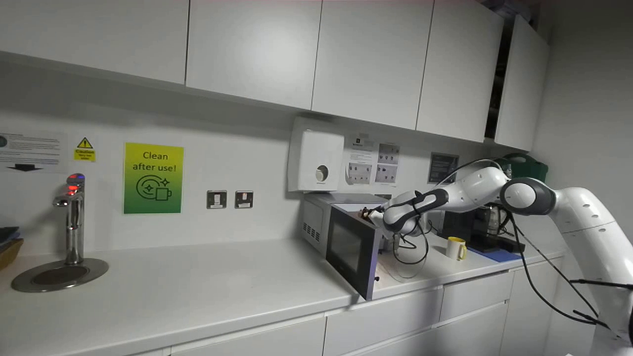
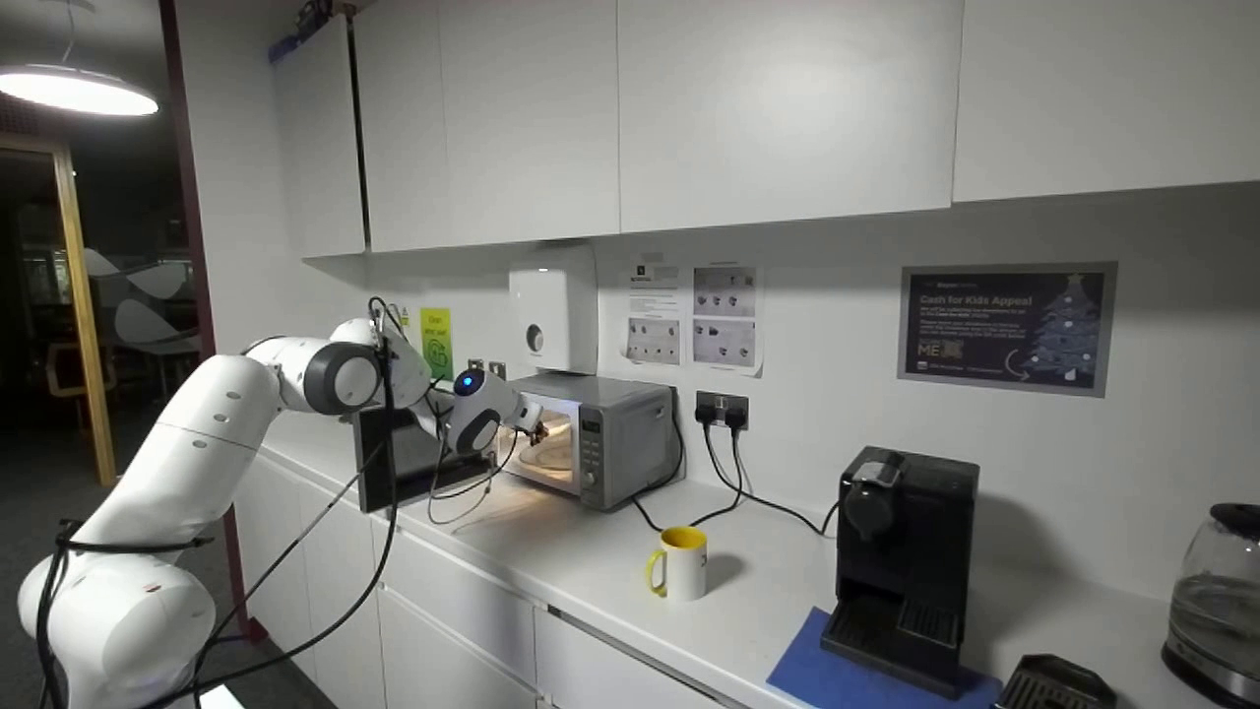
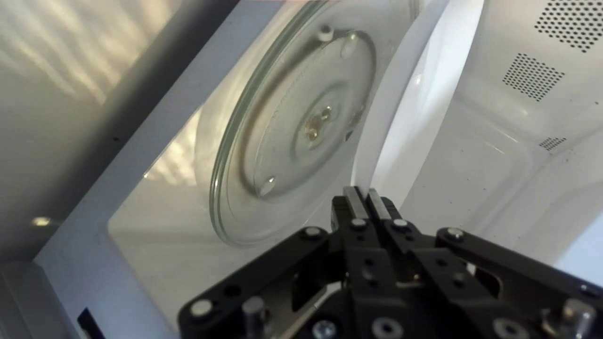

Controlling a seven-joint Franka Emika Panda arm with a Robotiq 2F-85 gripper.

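Observation:
The microwave [image 2: 638, 431] stands on the counter with its door [image 1: 348, 246] swung wide open. Its inside is lit, and the glass turntable [image 3: 282, 164] shows in the wrist view. At the microwave's opening is my gripper, its fingers close together. A thin, white, curved dish-like thing [image 3: 415, 96] runs up from between the fingertips, seen nearly edge-on above the turntable; its full shape cannot be made out. In the exterior views the gripper [image 2: 535, 432] is small and the white thing is not clear.
A white mug with yellow inside [image 2: 684, 565] stands on the counter right of the microwave. Beyond it are a black coffee machine [image 2: 904, 555] on a blue mat and a glass jug [image 2: 1217, 603]. Left of the microwave the counter [image 1: 207, 279] is clear up to the tap [image 1: 74, 225].

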